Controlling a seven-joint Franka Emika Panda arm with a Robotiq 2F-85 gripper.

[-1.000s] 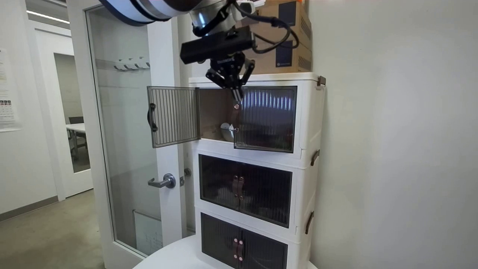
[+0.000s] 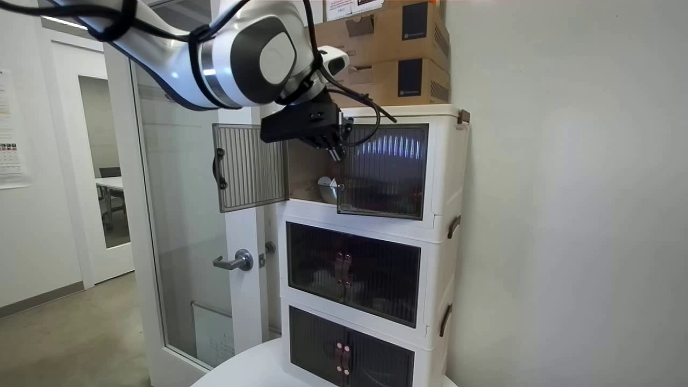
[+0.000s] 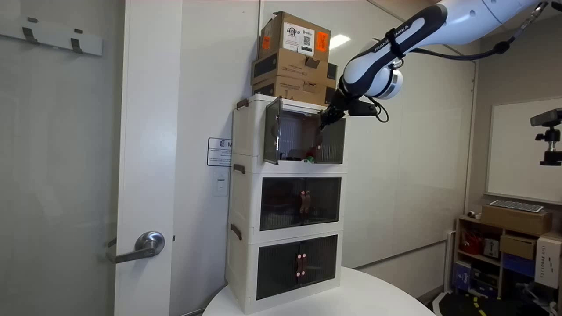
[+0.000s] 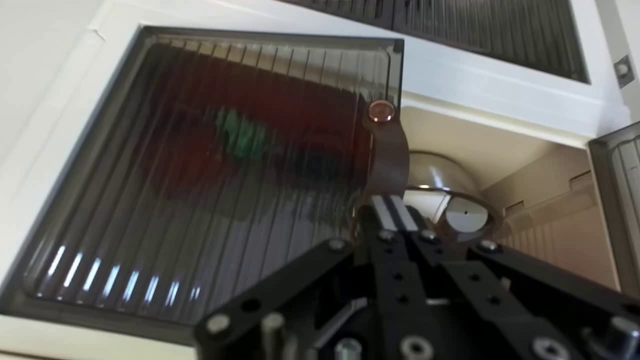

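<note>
In the wrist view my gripper is shut, its two pale fingertips side by side with nothing visible between them. They overlap the lower part of the brown strap handle (image 4: 390, 153) on a ribbed, smoky door (image 4: 180, 234); whether they touch it is unclear. Exterior view 1 has the gripper (image 2: 336, 155) at the free edge of this right-hand door (image 2: 387, 171) of the top cabinet, which stands slightly ajar. The left-hand door (image 2: 251, 169) is swung wide open. A shiny metal bowl (image 4: 441, 171) with white items sits inside, partly covered by the handle and fingers.
Two lower cabinets have their doors (image 2: 351, 274) closed. Cardboard boxes (image 3: 295, 63) are stacked on top of the unit. Red and green items (image 4: 240, 135) show dimly behind the ribbed door. A white round table (image 3: 369, 295) supports the stack.
My arm has come lower, and the hand has tilted, with its fingertips slightly lower and to the left at the door's free edge in exterior view 1. Both doors look about the same.
</note>
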